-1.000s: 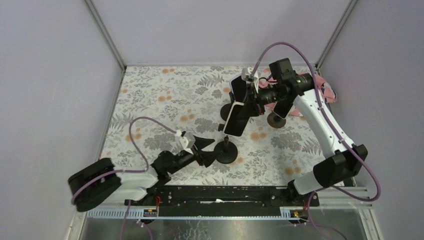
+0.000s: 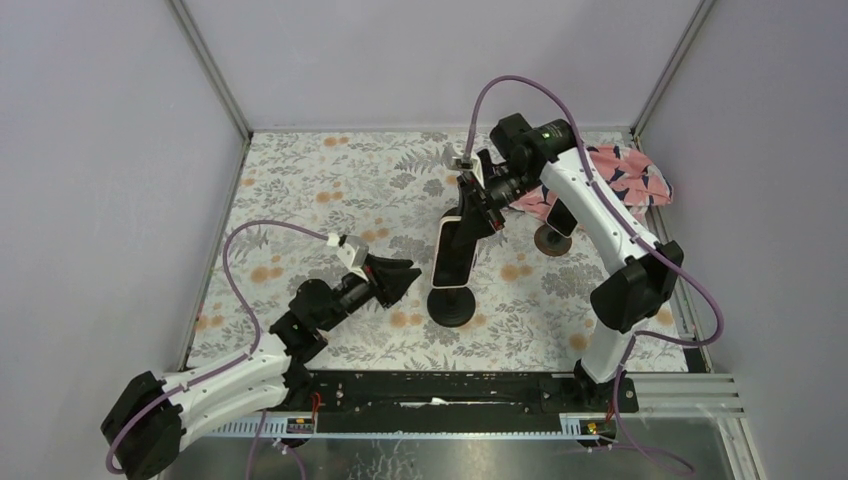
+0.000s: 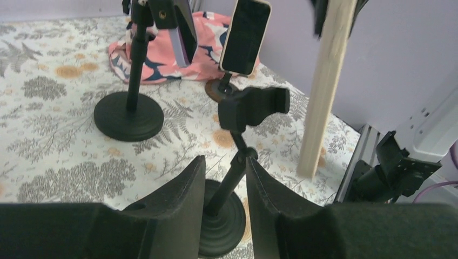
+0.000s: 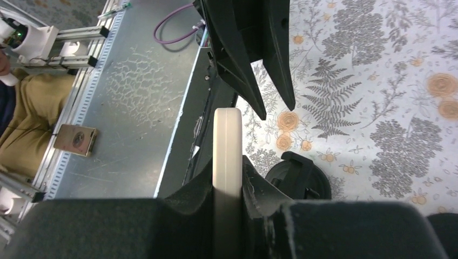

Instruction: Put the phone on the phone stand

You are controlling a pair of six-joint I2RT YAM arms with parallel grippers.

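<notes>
My right gripper (image 2: 478,205) is shut on a phone (image 2: 452,262), held nearly upright over the front black stand (image 2: 451,310); the phone's pale edge runs between the fingers in the right wrist view. In the left wrist view this phone (image 3: 321,108) hangs beside the front stand's empty holder (image 3: 251,108), apart from it. My left gripper (image 2: 398,285) is left of the stand, its fingertips a little apart, with nothing seen between them.
Another black stand (image 3: 127,121) is behind, carrying a device. A phone (image 3: 243,38) rests on a stand at the back right, before a pink cloth (image 2: 630,180). The table's left half is clear.
The held phone has moved left and toward the front, turning more upright. My left arm has shifted slightly, and its fingers look closer together than about a second ago.
</notes>
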